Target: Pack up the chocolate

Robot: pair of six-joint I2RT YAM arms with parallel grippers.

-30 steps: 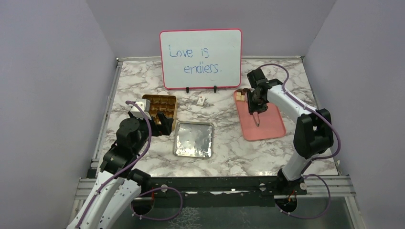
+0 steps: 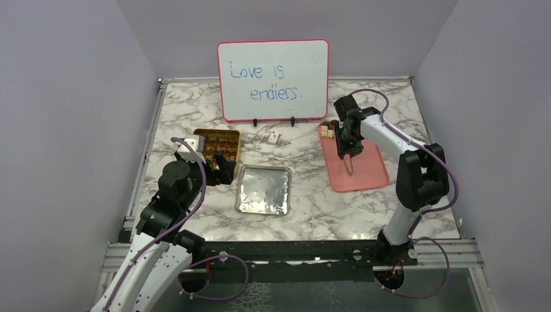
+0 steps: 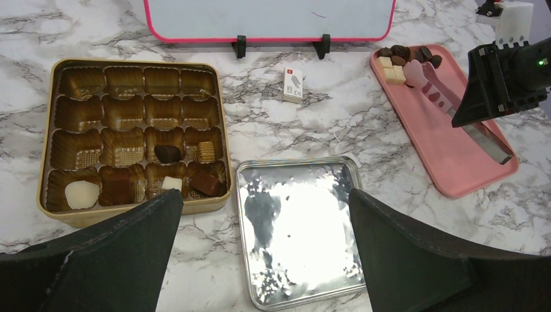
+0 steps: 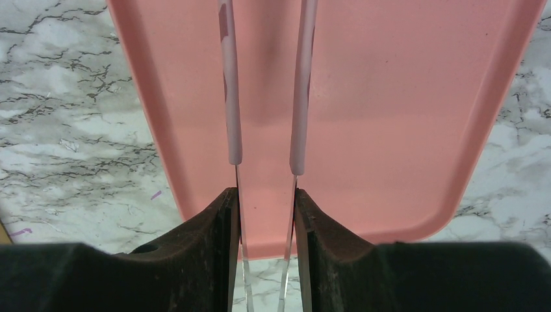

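Observation:
In the right wrist view my right gripper is shut on a pair of metal tongs [image 4: 288, 224] with pink tips, held over the pink tray [image 4: 403, 169]. In the left wrist view the tongs' pink tips reach among the chocolates [image 3: 393, 75], dark and cream, at that tray's far left corner; whether they grip a piece is unclear. My left gripper stands open and empty. Beyond it lies the gold chocolate box [image 3: 134, 128] with several compartments: its nearest row holds white and brown pieces, and two more pieces sit in the row behind.
An empty silver tray [image 3: 299, 221] lies right of the gold box. A small white box [image 3: 293, 85] stands behind it, in front of the whiteboard [image 2: 273, 78]. The marble between the silver and pink trays is clear.
My right arm has shifted slightly left with the tongs, and the tongs' near end sits a little lower in the view. The left arm has stayed still.

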